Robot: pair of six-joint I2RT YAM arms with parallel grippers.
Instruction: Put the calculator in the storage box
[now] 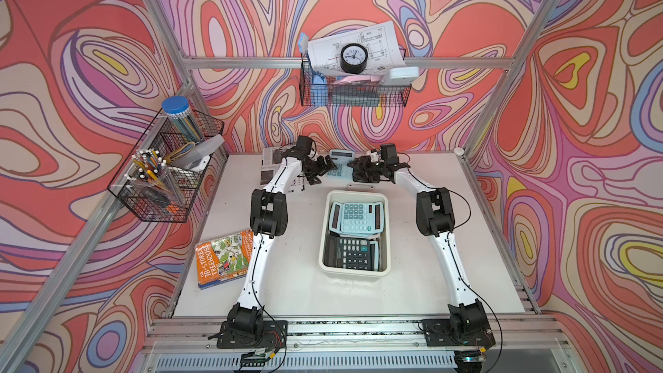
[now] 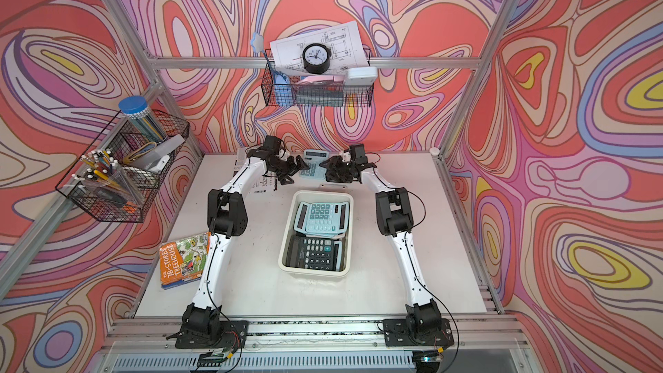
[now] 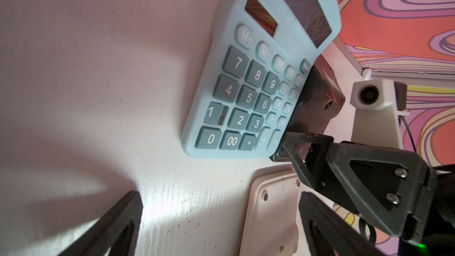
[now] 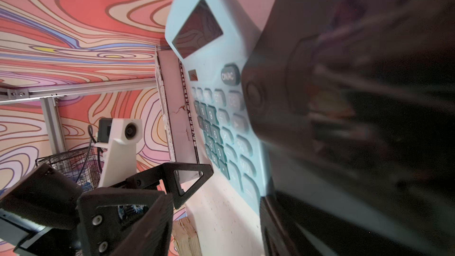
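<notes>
A light blue calculator (image 1: pixel 341 154) lies face up at the back of the table, between the two grippers. My left gripper stands open on its left side, and bare table shows between the fingers. From the right, my right gripper is also open. One of its fingertips (image 4: pixel 268 208) appears close to the calculator's near right corner (image 4: pixel 258 192); whether they touch, I cannot tell. In front of both grippers sits the white storage box (image 1: pixel 323 248), with a light blue calculator (image 1: pixel 357 218) and a black one (image 1: pixel 357 254) inside, among others.
A glossy dark object (image 3: pixel 315 97) lies against the calculator's right side. Just in front is a flat pinkish item (image 3: pixel 272 211). Books (image 1: pixel 224 259) lie at front left, with printed papers (image 1: pixel 270 160) at back left. Wire baskets (image 1: pixel 355 96) hang behind and left. Table right of the box is clear.
</notes>
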